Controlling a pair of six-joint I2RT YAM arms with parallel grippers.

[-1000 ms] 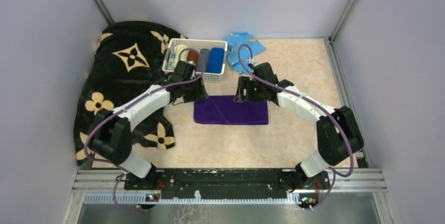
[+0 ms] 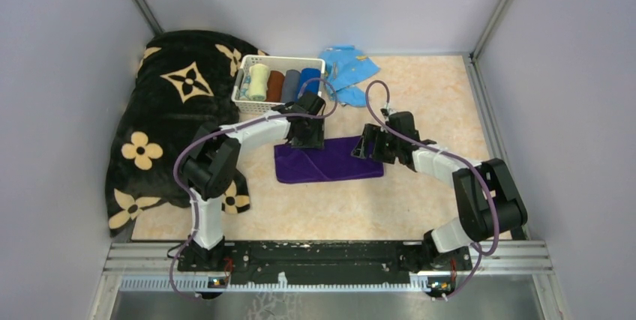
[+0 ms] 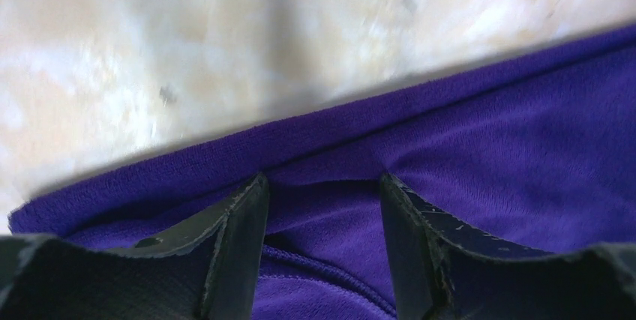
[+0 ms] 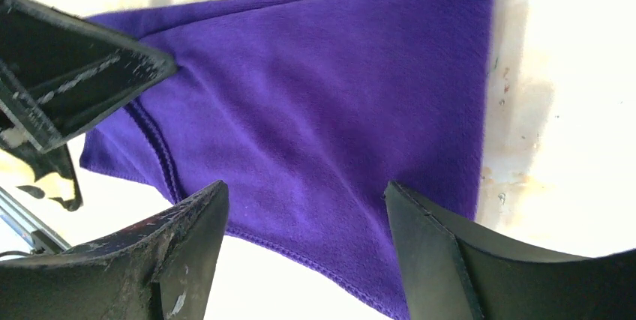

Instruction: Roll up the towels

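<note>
A purple towel (image 2: pixel 330 168) lies folded into a long strip in the middle of the table, with a diagonal fold line across its left half. Over its far edge, left of centre, stands my left gripper (image 2: pixel 307 144). In the left wrist view the fingers (image 3: pixel 240 245) are apart, tips against or just above the cloth, which is wrinkled between them. My right gripper (image 2: pixel 366 148) is over the towel's right part. The right wrist view shows its fingers (image 4: pixel 187 237) spread, with flat purple cloth below and the left gripper's dark finger (image 4: pixel 90 73) at upper left.
Behind the left arm is a white basket (image 2: pixel 289 63) holding several rolled towels. A crumpled blue cloth (image 2: pixel 349 69) lies beside it. The black patterned blanket (image 2: pixel 180 125) covers the left side; the table's front and right are clear.
My left gripper moved right along the towel. The right gripper shifted right and slightly frontward. The towel's left end has slid a little toward the front.
</note>
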